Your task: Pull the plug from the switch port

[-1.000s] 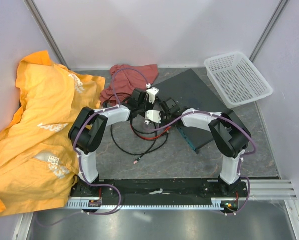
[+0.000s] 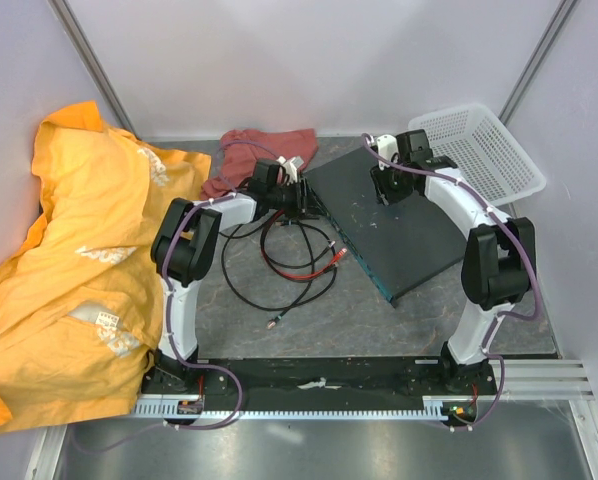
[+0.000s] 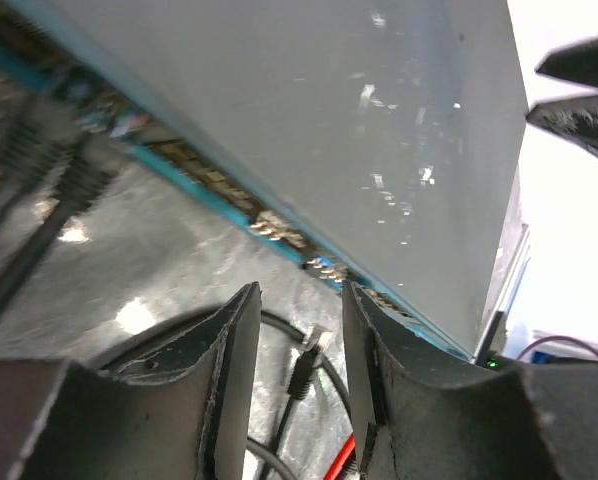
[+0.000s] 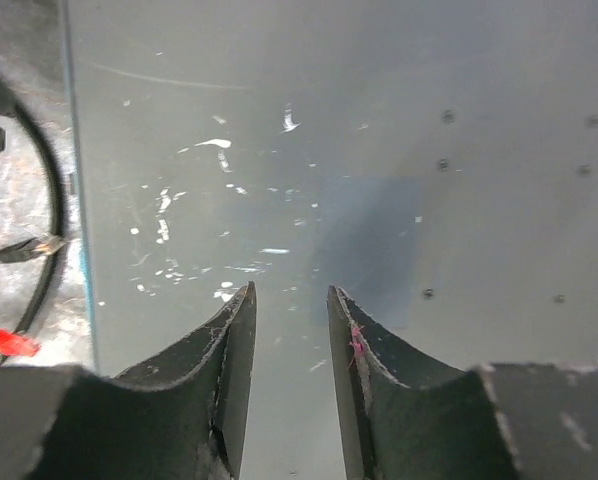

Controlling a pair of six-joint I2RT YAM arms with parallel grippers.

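The dark grey switch [image 2: 394, 225] lies slanted on the table, with its teal-edged port side [image 3: 279, 232] facing the cables. My left gripper [image 2: 309, 208] is close to the far end of that side. In the left wrist view its fingers [image 3: 234, 370] stand apart, and nothing is held between them. Beyond them a black plug [image 3: 304, 368] with a clear tip lies on the table, away from the ports. Blurred black cables [image 3: 54, 205] run near the port side; whether they are seated cannot be told. My right gripper is open and empty above the switch's top.
Coiled black and red cables [image 2: 289, 270] lie left of the switch, with a red plug [image 4: 7, 342] near its edge. A white basket [image 2: 479, 150] stands back right, a red cloth [image 2: 269, 150] at the back. Yellow fabric [image 2: 79, 260] fills the left. The front table is clear.
My right gripper has left the spot beside the left one at the cables and swung right over the switch. The left gripper has shifted slightly right, towards the port side.
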